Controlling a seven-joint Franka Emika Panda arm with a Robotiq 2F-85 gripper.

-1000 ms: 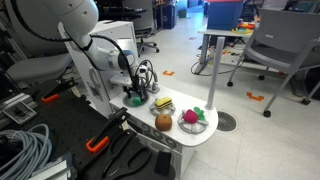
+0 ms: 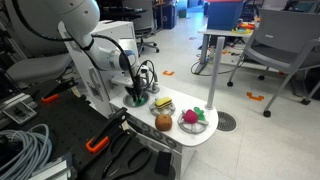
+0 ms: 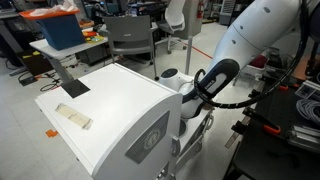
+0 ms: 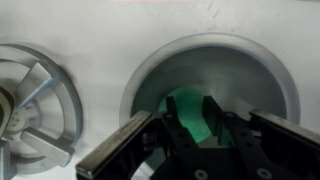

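A green object (image 4: 190, 118) lies inside a dark grey bowl (image 4: 285, 85) in the wrist view. My gripper is over it, with its dark fingertips close together but a gap between them, green showing in that gap. Whether the fingertips touch the green object cannot be told. In exterior view 1 the gripper (image 2: 137, 94) reaches down into the bowl (image 2: 146, 104) on the white tabletop, partly covering the green object. From exterior view 2 the white cabinet blocks the bowl.
Right of the bowl lie a yellow block (image 2: 163, 103), an orange-brown ball (image 2: 163, 123) and a plate (image 2: 203, 126) with red and green items. A grey round fixture (image 4: 40, 110) stands close beside the bowl.
My gripper has come down a little lower into the bowl and covers more of the green object. The other tabletop items have not moved.
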